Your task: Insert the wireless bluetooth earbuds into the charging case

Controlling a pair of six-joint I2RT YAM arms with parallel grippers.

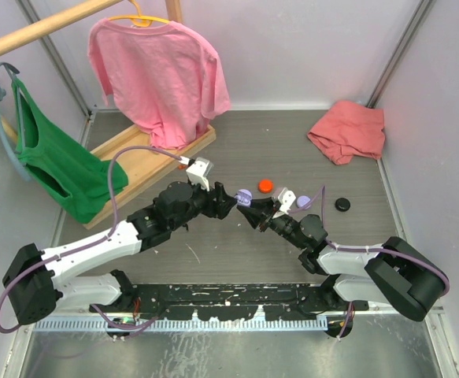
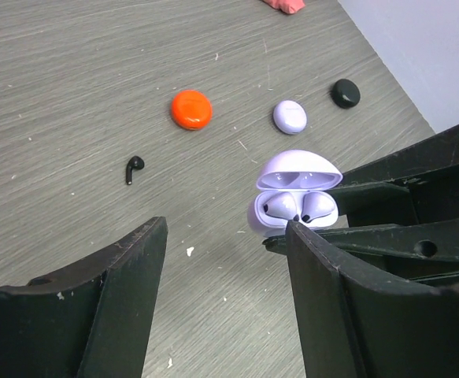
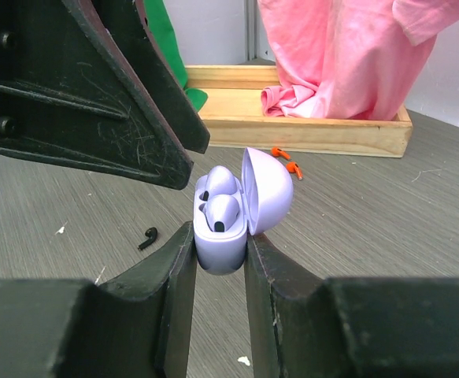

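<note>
The lavender charging case (image 3: pixel 220 250) is held upright, its lid (image 3: pixel 272 192) hinged up, with my right gripper shut on it. Both lavender earbuds sit in its two slots: one earbud (image 3: pixel 223 209) nearer the right wrist camera, the other earbud (image 3: pixel 218 183) just behind. In the left wrist view the two earbud heads (image 2: pixel 281 206) lie side by side below the raised lid. My left gripper stands open, nothing between its fingers, one fingertip (image 2: pixel 296 236) close by the case front. From above, the case (image 1: pixel 245 196) shows between both grippers.
Round orange (image 1: pixel 265 186), lavender (image 1: pixel 303 201) and black (image 1: pixel 342 204) cases lie on the floor. A loose black earbud (image 2: pixel 135 164) and orange earbuds (image 3: pixel 294 169) lie nearby. A wooden rack (image 1: pixel 144 183) stands left, a folded red cloth (image 1: pixel 349 131) at back right.
</note>
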